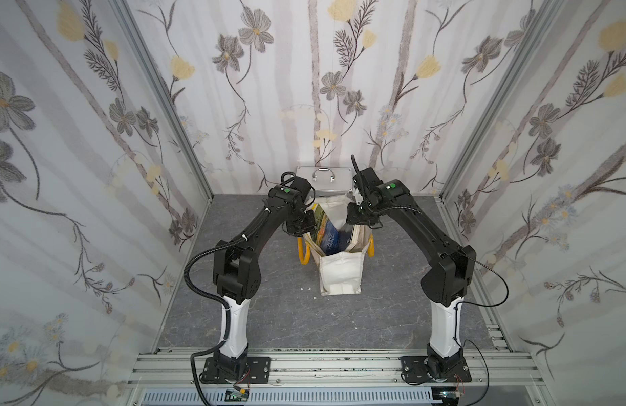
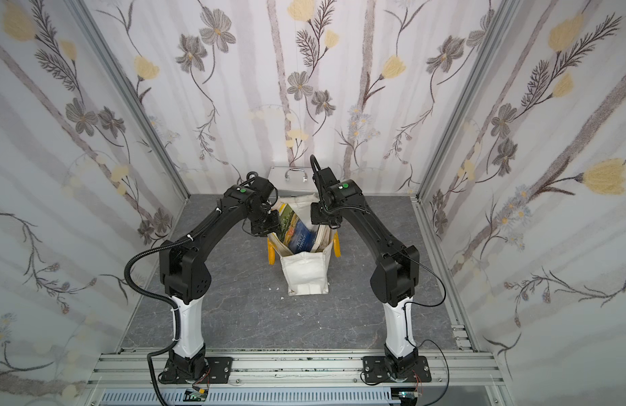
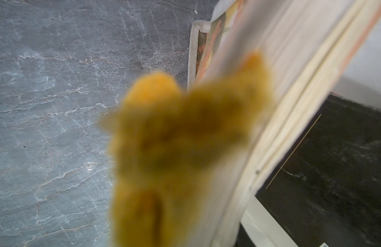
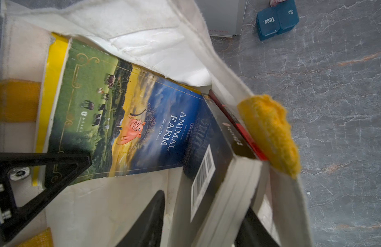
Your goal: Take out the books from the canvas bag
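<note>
The white canvas bag (image 1: 341, 274) stands with its mouth up between my two arms. Inside, the blue and green Animal Farm book (image 4: 128, 119) leans on the bag's left side. A dark book with a barcode (image 4: 215, 135) stands on the right, a red edge beside it. My right gripper is open, its fingers (image 4: 147, 220) on both sides of the dark book, the near one clear of the cover. My left gripper (image 1: 307, 226) is at the bag's left rim; one black finger lies over Animal Farm. A blurred yellow handle (image 3: 169, 135) blocks much of the left wrist view.
Yellow handles (image 1: 304, 251) hang at the bag's sides. A silver case (image 1: 333, 177) stands behind it, against the wall. Small teal blocks (image 4: 277, 19) lie on the grey table (image 1: 272, 304), which is clear left, right and in front.
</note>
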